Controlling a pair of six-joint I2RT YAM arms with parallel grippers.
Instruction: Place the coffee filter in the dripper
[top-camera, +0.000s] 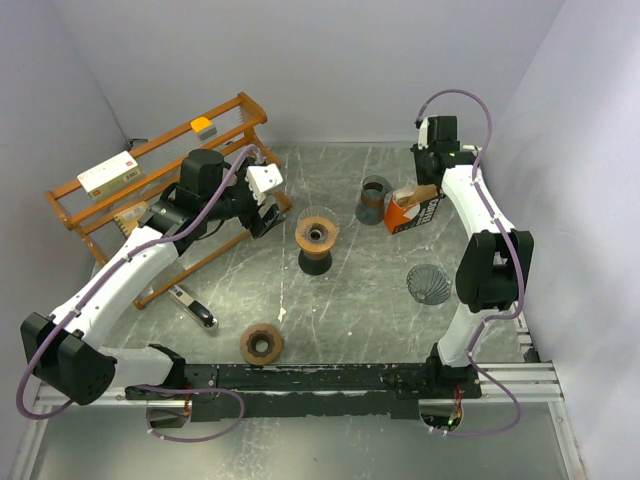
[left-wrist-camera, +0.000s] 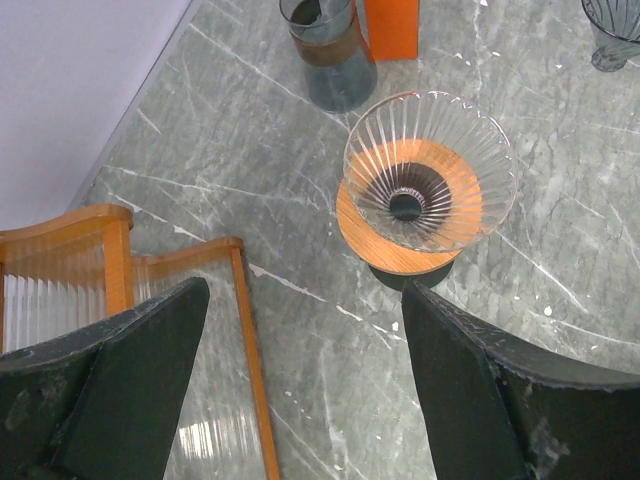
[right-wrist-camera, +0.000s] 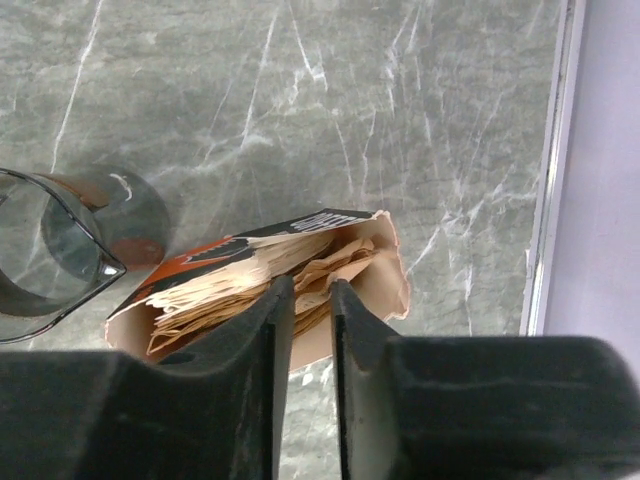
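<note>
A clear ribbed dripper (left-wrist-camera: 470, 130) sits on a wooden ring over a dark stand (top-camera: 315, 262) at the table's middle. My left gripper is open, beside and above it, with nothing between its fingers. At the back right stands an open cardboard box (top-camera: 404, 215) with folded paper filters (right-wrist-camera: 220, 300) inside. My right gripper is over the box, its two fingertips slightly apart at the filters; whether any paper is between them I cannot tell.
A glass carafe (top-camera: 371, 205) stands left of the box. A wooden rack (top-camera: 240, 110) fills the left side. A glass piece (top-camera: 429, 284), a wooden ring (top-camera: 261, 344) and a grey tool (top-camera: 192, 306) lie on the table (top-camera: 350, 320). The right wall is close.
</note>
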